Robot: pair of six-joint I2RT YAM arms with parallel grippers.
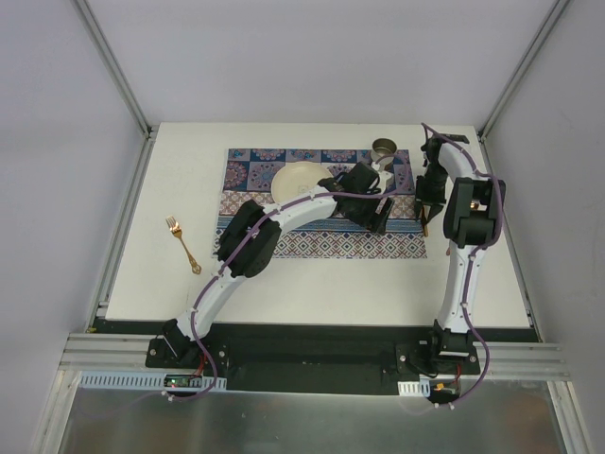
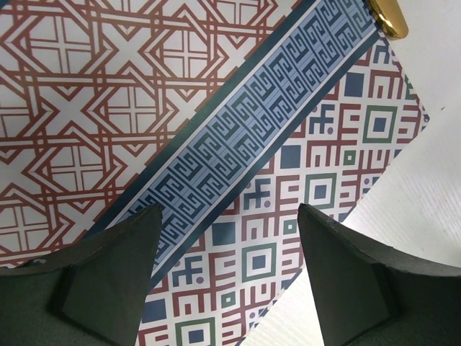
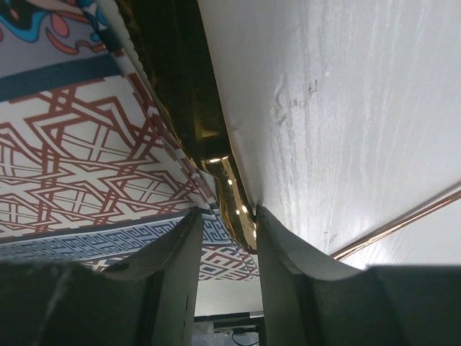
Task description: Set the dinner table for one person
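A gold knife [image 3: 180, 94] lies along the placemat's right edge; in the right wrist view my right gripper has its fingers either side of the knife's end, low at the table; whether they grip it is unclear. My left gripper stands open over the patterned placemat [image 2: 108, 86], nothing between its fingers, a gold piece at the upper right corner of its view. In the top view a cream plate [image 1: 293, 178] sits on the placemat, a metal cup [image 1: 383, 148] at the back. A gold fork [image 1: 184, 244] lies on the bare table at left.
Another slim utensil [image 3: 396, 223] lies on the white table right of the knife. Both arms reach over the table, the left one covering much of the placemat. The table's left part and front strip [image 1: 331, 293] are mostly clear.
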